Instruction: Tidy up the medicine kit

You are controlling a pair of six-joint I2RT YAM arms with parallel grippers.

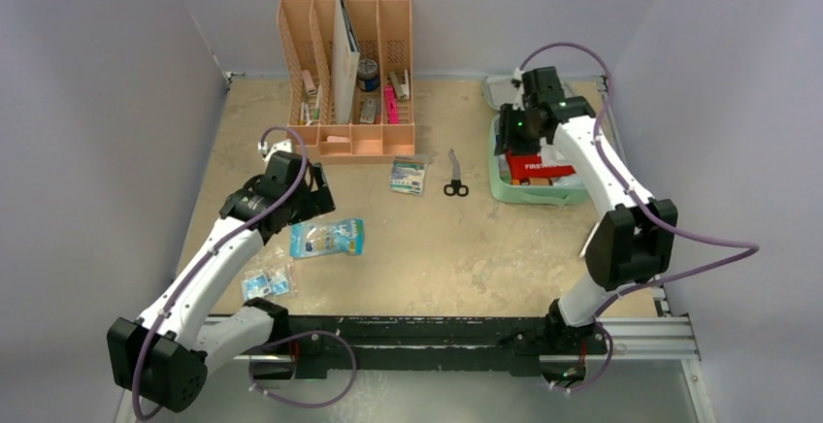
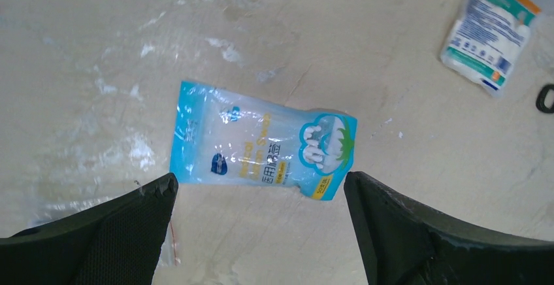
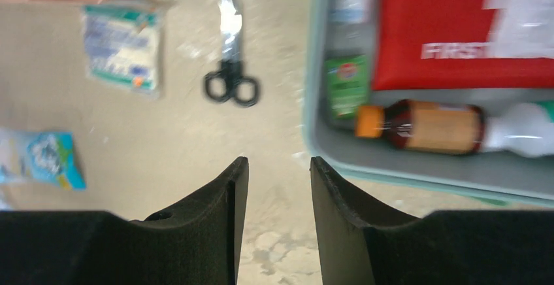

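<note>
The green medicine box (image 1: 536, 194) at right holds a red FIRST aid pouch (image 3: 438, 69), a brown bottle (image 3: 438, 127) and other items. My right gripper hangs over the box's near left side, part open with nothing between its fingers. Black scissors (image 1: 455, 187) and a bandage packet (image 1: 408, 176) lie left of the box. My left gripper stands open above a blue cotton swab bag (image 2: 261, 141). A clear bag of small packets (image 1: 268, 283) lies nearer the front.
An orange organizer (image 1: 350, 151) with stationery and a white folder stands at the back. The front middle of the table is clear.
</note>
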